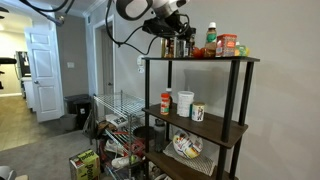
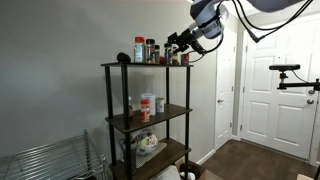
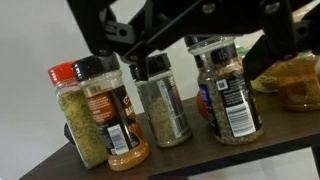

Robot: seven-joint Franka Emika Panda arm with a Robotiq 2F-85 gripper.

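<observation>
Several spice jars stand on the dark top shelf. In the wrist view, a clear jar with a black label (image 3: pixel 232 100) is at centre right, with a grey-labelled jar (image 3: pixel 163 105) left of it. Farther left are an orange-brown jar (image 3: pixel 117 115) with a black lid and a green-brown jar (image 3: pixel 80 115) with a red lid. My gripper looks open, its dark fingers spread along the top of that view and covering some jar tops. From outside, the gripper (image 1: pixel 183 27) is at jar height by the shelf's left part. Whether it touches a jar cannot be told.
The top shelf (image 1: pixel 205 60) has a narrow front edge. To the right stand a white-capped bottle (image 1: pixel 211 34) and an orange-red box (image 1: pixel 227 45). A white tub (image 1: pixel 185 104) and a can (image 1: pixel 197 112) occupy the middle shelf. A wire rack (image 1: pixel 120 105) stands at left.
</observation>
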